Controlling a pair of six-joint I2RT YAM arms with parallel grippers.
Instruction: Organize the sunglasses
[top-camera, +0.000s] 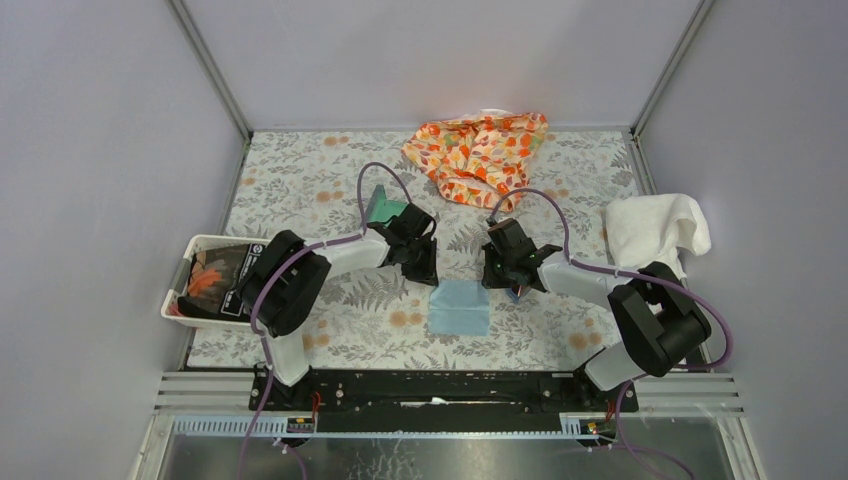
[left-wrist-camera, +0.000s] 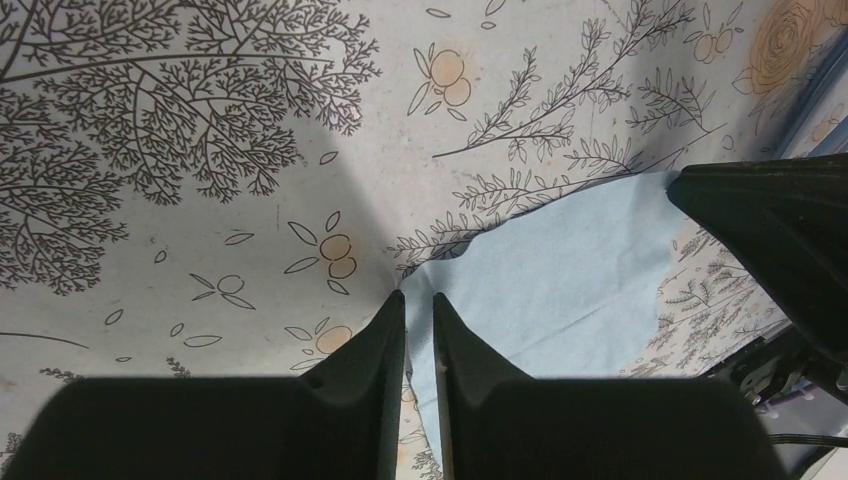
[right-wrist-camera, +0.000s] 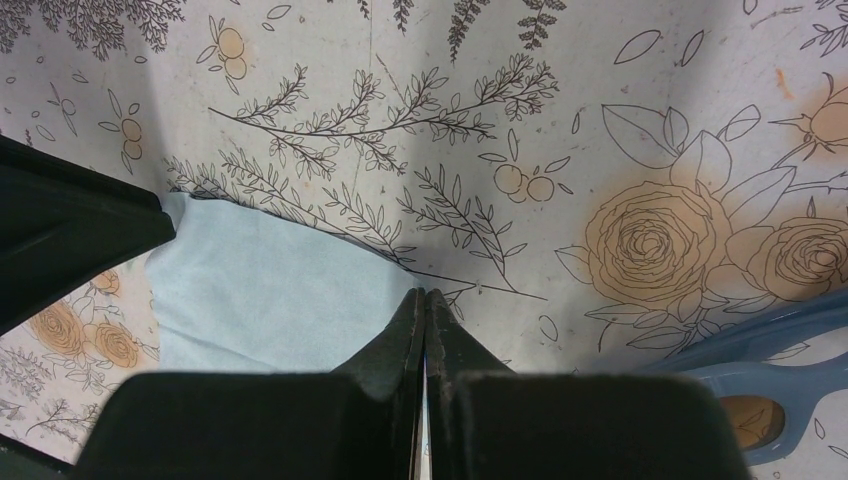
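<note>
A small light blue cloth (top-camera: 460, 318) lies fairly flat near the table's front middle, with one fold line across it. My left gripper stands at its back left corner, the fingers slightly apart with the cloth's edge showing between the tips. At the back right corner, my right gripper is shut, and the cloth's corner runs into its fingertips. Beside the right gripper lies a blue framed object (right-wrist-camera: 795, 385) with a rounded opening, partly out of view. It may be the sunglasses; I cannot tell.
A green object (top-camera: 383, 208) is partly behind the left arm. An orange patterned cloth (top-camera: 480, 155) lies at the back, and a white towel (top-camera: 655, 230) at the right. The white bin (top-camera: 200, 241) at the left holds dark items. Free table shows at the front left.
</note>
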